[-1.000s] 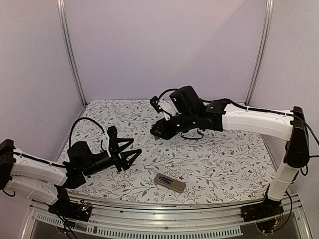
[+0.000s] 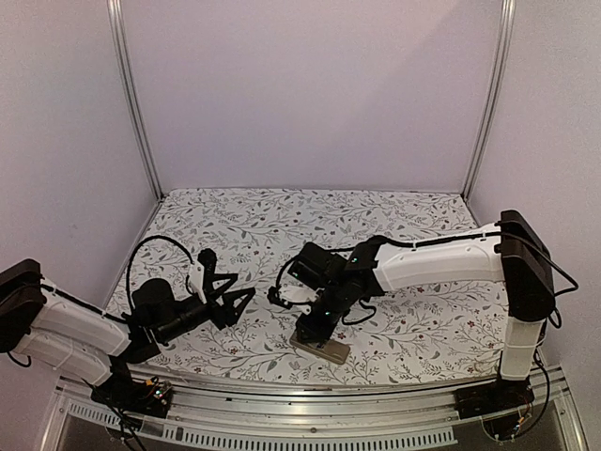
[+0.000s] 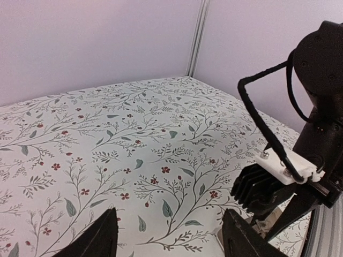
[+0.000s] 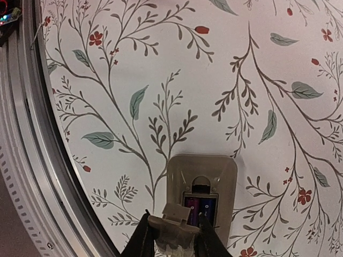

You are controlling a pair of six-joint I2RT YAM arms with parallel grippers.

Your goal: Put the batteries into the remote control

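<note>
The grey-brown remote control [image 4: 202, 166] lies on the cloth with its battery compartment uncovered. Inside that compartment in the right wrist view are a purple battery [image 4: 192, 206] and a dark blue battery [image 4: 208, 208]. A small grey-brown piece that looks like the battery cover [image 4: 176, 229] is pinched in my right gripper, over the left side of the remote's lower part. Whether it touches the remote cannot be told. From above, the right gripper [image 2: 310, 329] hides the remote's left end. My left gripper [image 2: 245, 287] is open and empty, to the left of the remote.
Flower-patterned cloth [image 2: 254, 221] covers the table, clear apart from the remote. A metal rail [image 2: 310, 395] runs along the front edge close to the remote. My right arm [image 3: 311, 155] stands to the right of the left gripper.
My right gripper has come down and toward the front onto the remote's left end, covering the compartment from above. The left gripper has shifted slightly left. The remote has stayed put.
</note>
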